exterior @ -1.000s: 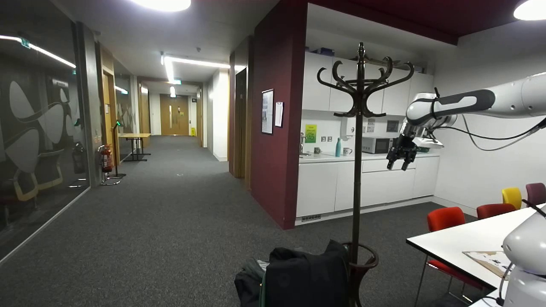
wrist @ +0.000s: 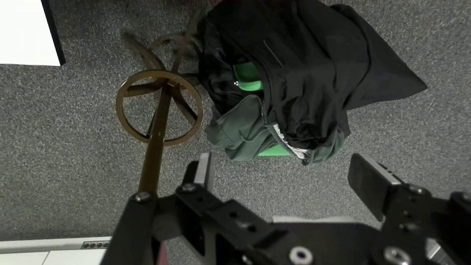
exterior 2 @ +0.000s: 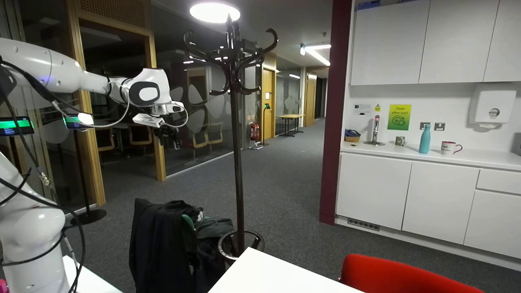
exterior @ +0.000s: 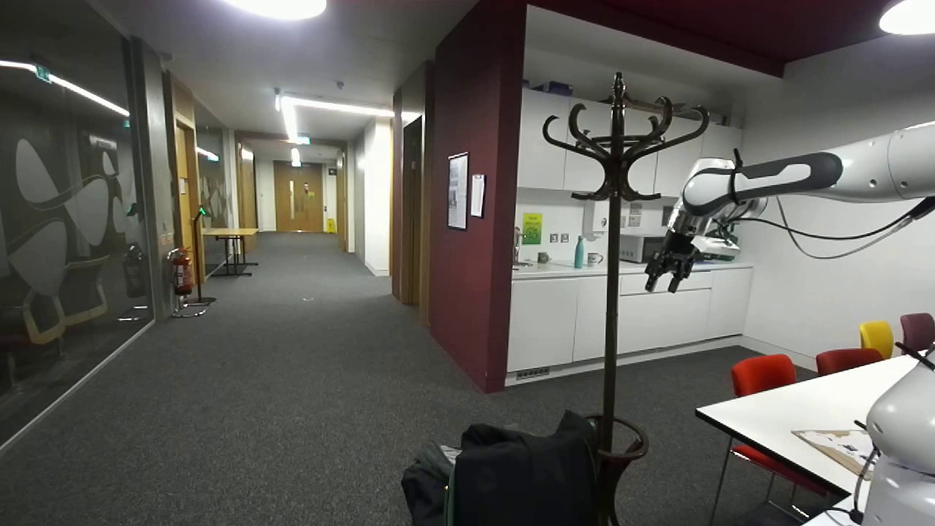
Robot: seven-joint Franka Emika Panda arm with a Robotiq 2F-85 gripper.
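Note:
My gripper is open, its two fingers wide apart with only carpet visible between them. In exterior view 1 the gripper hangs in the air, pointing down, to the right of the dark coat stand. Below in the wrist view, a black jacket and a grey-green garment lie over a chair with green parts. The stand's brown pole rises at the left, close to the left finger in that view. No hook of the stand shows a garment on it.
A white table with red chairs stands at the right. Behind is a kitchen counter with a teal bottle and a mug. Open carpet stretches down the corridor on the left.
In exterior view 1 my gripper and forearm have shifted a little to the left, closer to the coat stand. The stand and jacket have stayed in place.

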